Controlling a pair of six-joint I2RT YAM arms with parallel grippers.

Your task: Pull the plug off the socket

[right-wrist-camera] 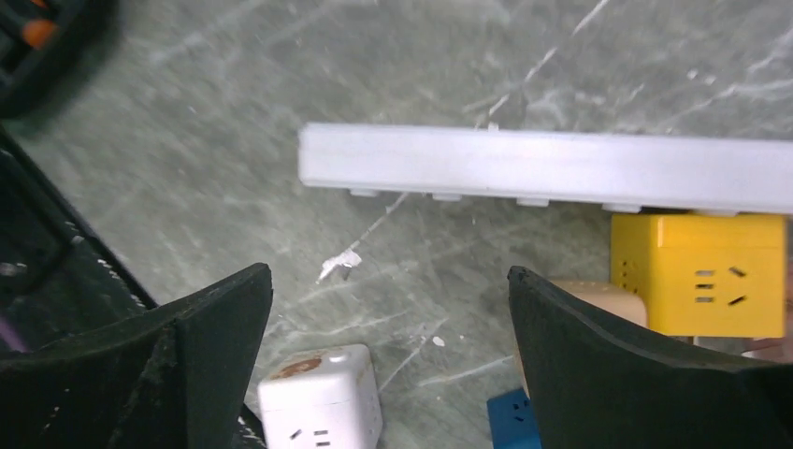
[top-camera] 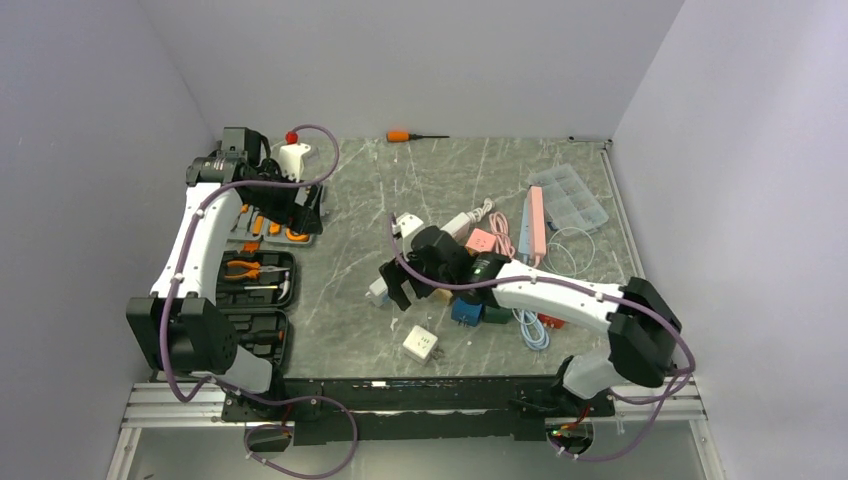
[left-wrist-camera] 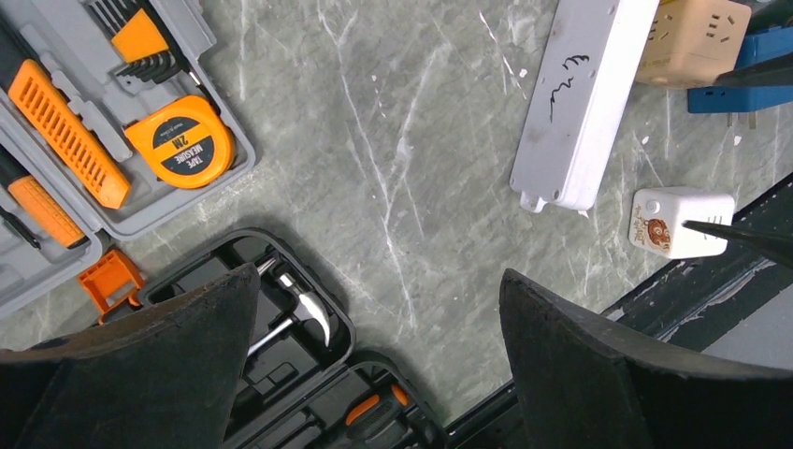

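Note:
A white cube-shaped plug (top-camera: 420,343) lies on the table near its front edge, apart from the white power strip (top-camera: 459,225). In the right wrist view the cube plug (right-wrist-camera: 327,393) sits at lower left, and the strip (right-wrist-camera: 542,166) runs across above it with no plug on its visible left part. My right gripper (top-camera: 407,297) hangs open above the strip's front end, hiding part of it in the top view. Its two fingers stand wide apart with nothing held. My left gripper (top-camera: 308,212) is open and empty over the tool trays at the left.
Yellow (right-wrist-camera: 697,271), tan (right-wrist-camera: 598,297) and blue (right-wrist-camera: 512,419) cubes sit along the strip's near side. A pink cube (top-camera: 481,241), cords and a clear organizer (top-camera: 568,197) lie to the right. Tool trays (top-camera: 255,278) line the left; an orange screwdriver (top-camera: 398,136) lies at the back.

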